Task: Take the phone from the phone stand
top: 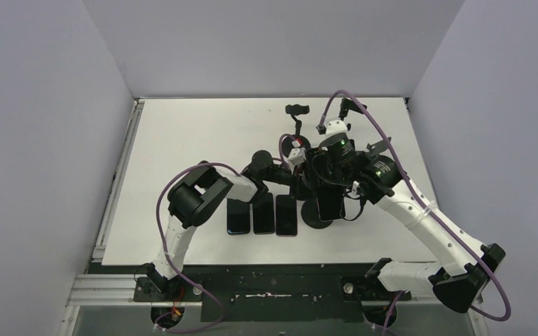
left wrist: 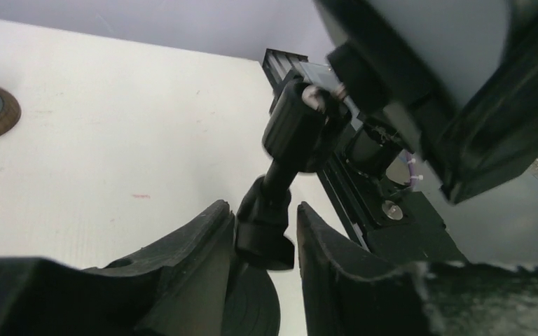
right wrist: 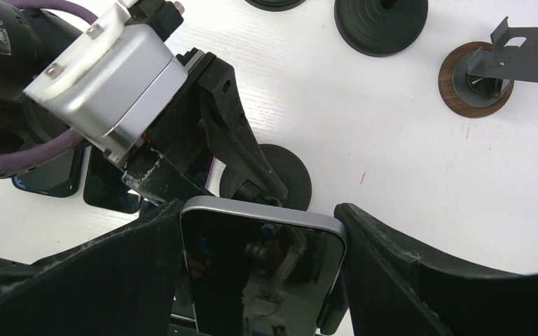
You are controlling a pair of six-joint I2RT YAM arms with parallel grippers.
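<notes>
The black-screened phone is gripped by its two sides in my right gripper, whose fingers press against both edges. From above, the phone hangs over the stand's round base. Whether it still touches the stand's holder is hidden. My left gripper is partly open around the black jointed neck of the phone stand. The neck is close to the left finger, while a gap shows beside the right finger. The stand's base rests on the table below.
Several phones lie flat at the front, including one left of the stand. Behind the arms are other stands, one with a black head. A grey metal bracket on a wooden base stands nearby. The table's left side is clear.
</notes>
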